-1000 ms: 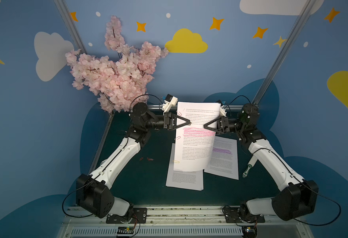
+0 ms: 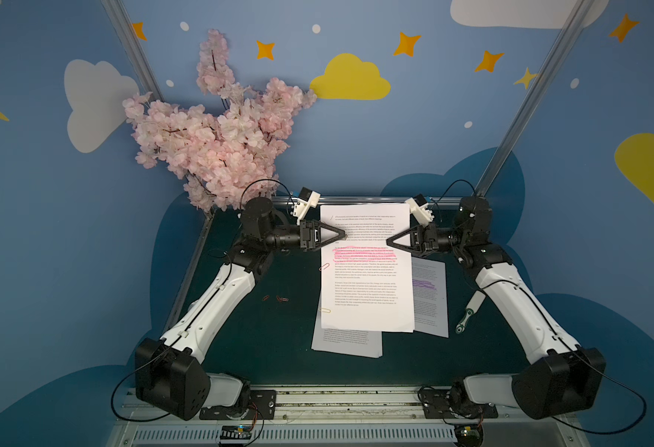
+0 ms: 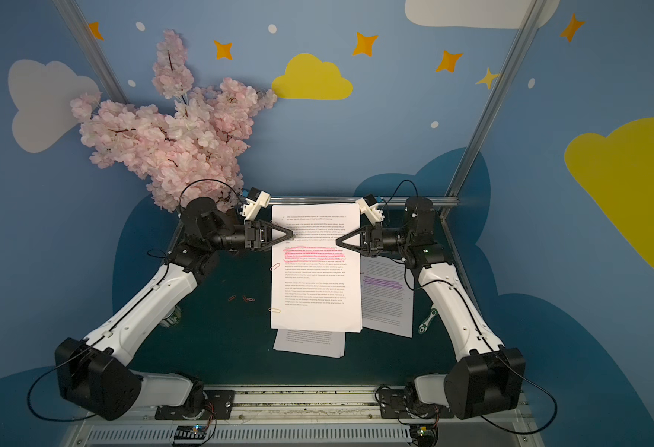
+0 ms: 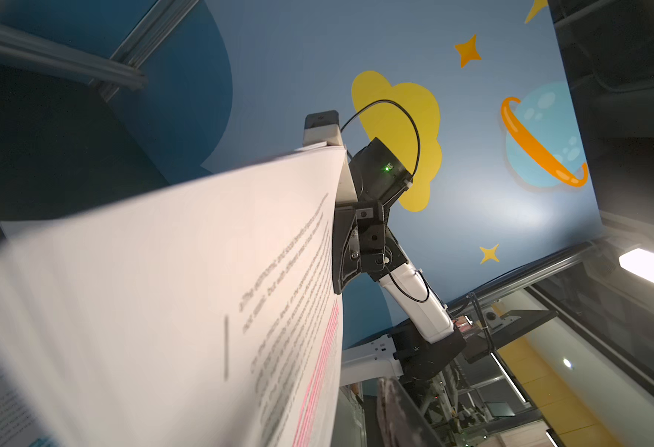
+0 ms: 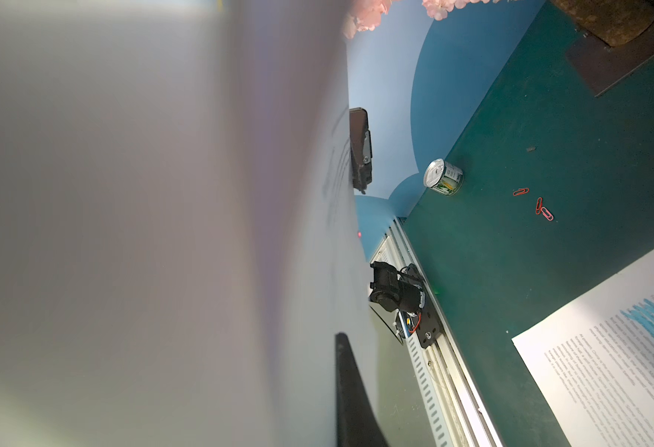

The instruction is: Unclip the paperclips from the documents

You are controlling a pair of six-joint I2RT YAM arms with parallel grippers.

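Observation:
A stack of documents (image 2: 364, 298) with pink highlighting hangs face-on between my two grippers. On its left edge are a pink paperclip (image 2: 324, 266) and a yellow paperclip (image 2: 325, 310). My left gripper (image 2: 345, 235) reaches over the upper left edge; its fingertips look close together, but how firmly they meet the sheets cannot be told. Opposite it, my right gripper (image 2: 388, 242) is shut at the right edge with the paper seemingly pinched. Pages blur across much of both wrist views. Loose red clips (image 5: 539, 206) and a pink clip (image 5: 547, 214) lie on the table.
Beneath the held stack lie a blue-highlighted document (image 5: 624, 365) and a purple-highlighted document (image 2: 431, 298). A small can (image 5: 443, 177) stands at the left side, a green-handled tool (image 2: 469, 313) at the right. Blossom branches (image 2: 215, 141) fill the back left. Bare table surrounds the loose clips.
The stack has come lower and flatter, now covering more of the papers beneath. My left gripper has moved left since about a second ago; the right one has shifted slightly.

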